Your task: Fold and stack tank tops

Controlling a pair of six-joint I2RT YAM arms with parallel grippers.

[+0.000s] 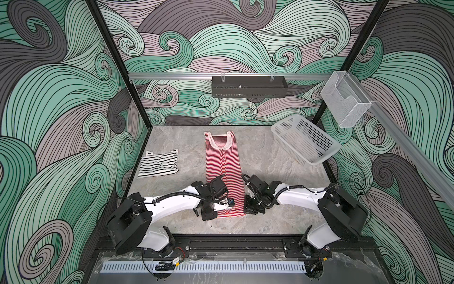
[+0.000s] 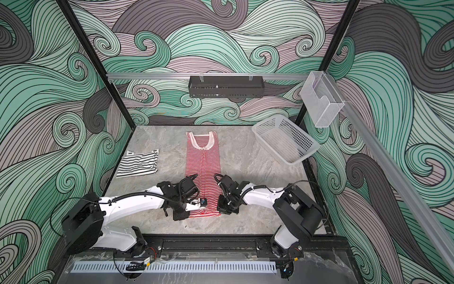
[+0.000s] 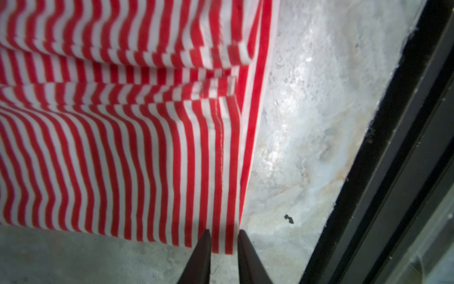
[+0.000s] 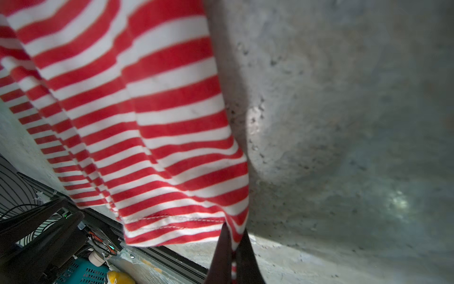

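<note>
The red-and-white striped tank top (image 1: 224, 163) lies lengthwise down the middle of the table, sides folded in to a long strip, neck at the far end. In the left wrist view my left gripper is partly open, its fingertips either side of the hem corner of the tank top (image 3: 156, 179), with a gap still between them. My right gripper is shut on the other hem corner, and cloth of the tank top (image 4: 179, 142) bunches between its fingers. A black-and-white striped top (image 1: 158, 163), folded to a rectangle, rests at the left.
An empty light-grey basket (image 1: 302, 139) stands at the back right of the table. A clear bin (image 1: 345, 99) and a dark tray (image 1: 249, 86) hang from the rails. Bare table (image 1: 189, 142) shows between the two tops. The table's front edge is close to the hem.
</note>
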